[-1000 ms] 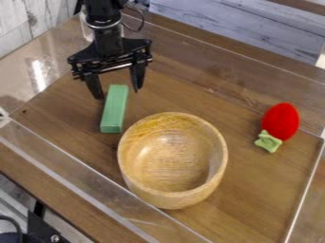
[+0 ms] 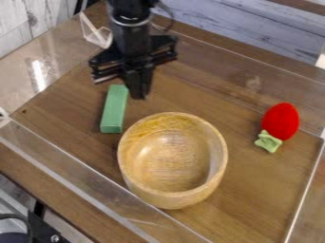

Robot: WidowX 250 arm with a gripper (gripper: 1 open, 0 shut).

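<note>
The black gripper [image 2: 133, 74] hangs at upper middle, above and just right of the upper end of a green block [image 2: 113, 109], which lies on the wooden table. Its fingertips are blurred; nothing is visible held in it, and it looks shut. A large wooden bowl [image 2: 172, 159] sits below and right of the block.
A red object with a green top [image 2: 279, 123] lies at the right. Clear plastic walls edge the table at the left and front. The table's back right is clear, up to a pale wooden wall [image 2: 254, 28].
The gripper has moved to the right, from over the green block to just right of it, and now appears blurred. The block, bowl and red object look unmoved.
</note>
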